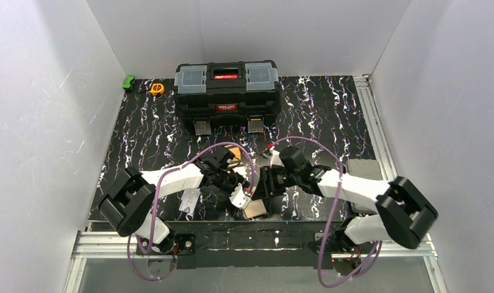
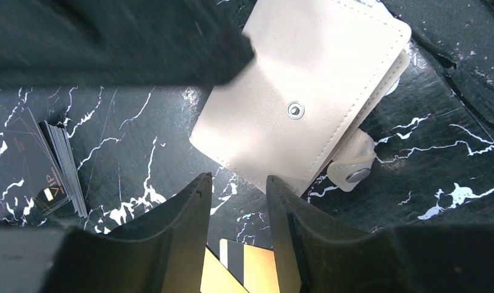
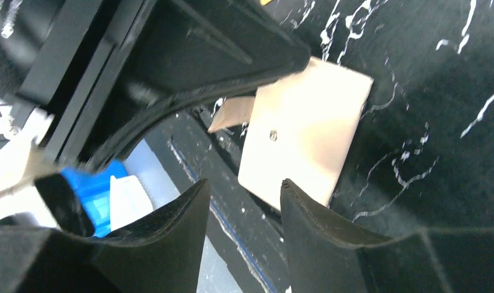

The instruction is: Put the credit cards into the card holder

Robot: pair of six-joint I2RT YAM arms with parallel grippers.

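Observation:
The beige card holder lies on the marble surface at the front centre, its snap flap out at one side; in the right wrist view it [image 3: 311,128] is partly hidden by the other arm. My left gripper is open just over its edge. My right gripper hangs above the holder, fingers apart with nothing between them. A stack of dark cards [image 2: 52,171] lies at the left in the left wrist view, and orange-and-black cards [image 2: 257,268] lie near the left fingers.
A black toolbox [image 1: 227,94] stands at the back, with an orange tape measure [image 1: 157,89] left of it. A grey flat object [image 1: 363,169] lies at the right. The two grippers crowd each other at the front centre; the back right is clear.

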